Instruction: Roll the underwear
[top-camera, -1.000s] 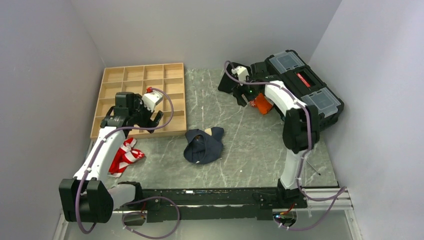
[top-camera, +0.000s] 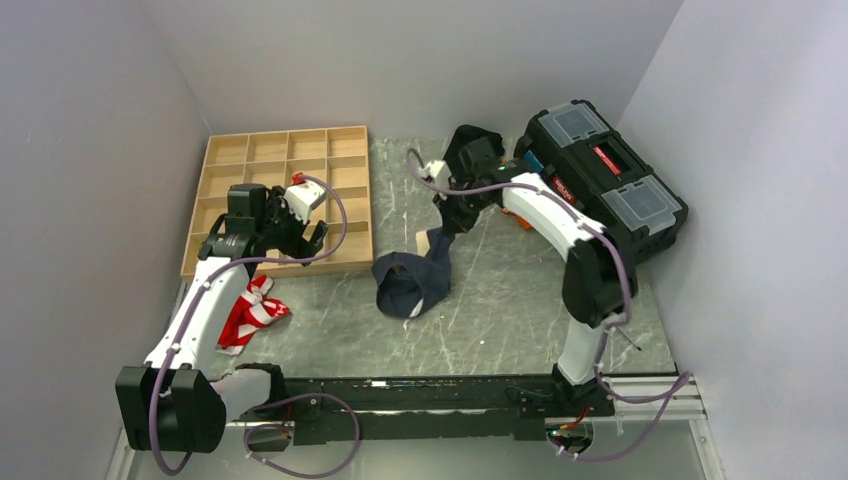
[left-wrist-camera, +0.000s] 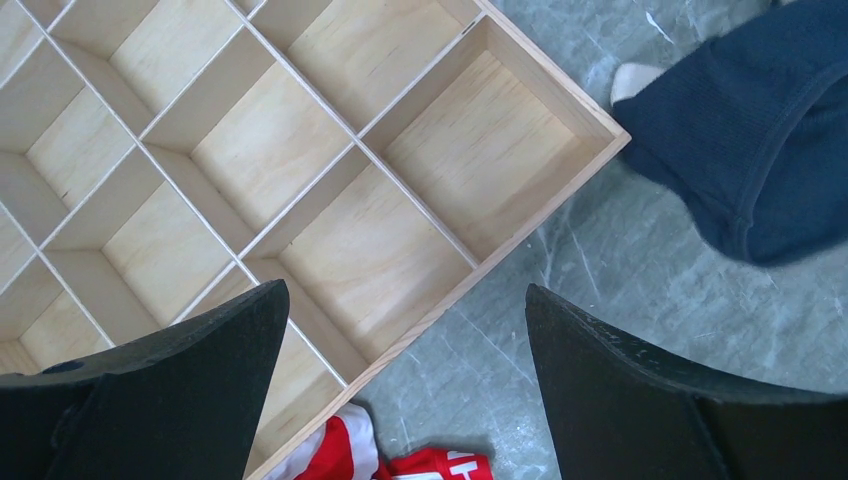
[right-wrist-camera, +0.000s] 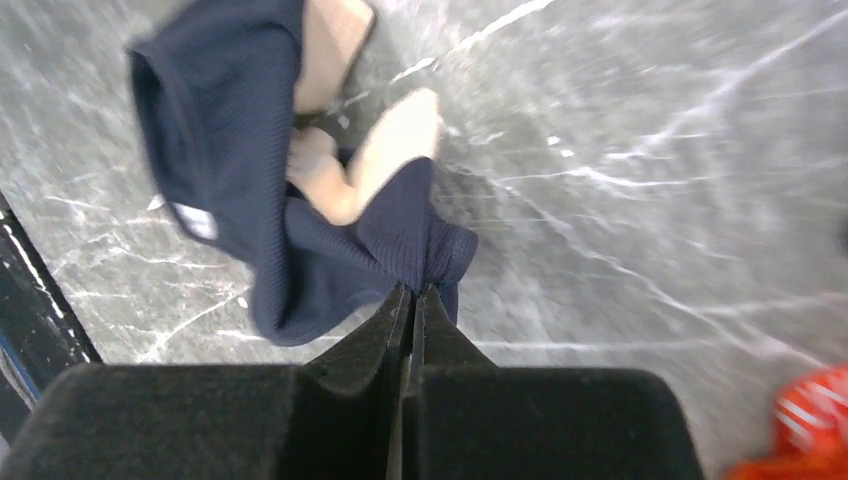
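Note:
The navy underwear (top-camera: 412, 283) lies crumpled on the grey table mid-front, with a pale tan patch showing at its upper edge. In the right wrist view its cloth (right-wrist-camera: 390, 225) runs up into the shut fingertips of my right gripper, which pinch a thin fold. From above, the right gripper (top-camera: 455, 225) meets the raised upper-right corner of the garment. My left gripper stands open over the wooden tray's near right corner, nothing between its fingers. Part of the underwear (left-wrist-camera: 750, 130) shows at the left wrist view's upper right.
A divided wooden tray (top-camera: 372, 215) with empty compartments stands at back left. Red-and-white cloth (top-camera: 255, 310) lies in front of it. Black cloth (top-camera: 470, 138), something orange (top-camera: 521, 220) and a black toolbox (top-camera: 610, 165) fill the back right. Table to the right of the underwear is clear.
My right gripper has come left and forward from the back right and is now shut on the underwear's upper-right corner. That corner is pulled up and the garment has shifted slightly. The left arm stayed put.

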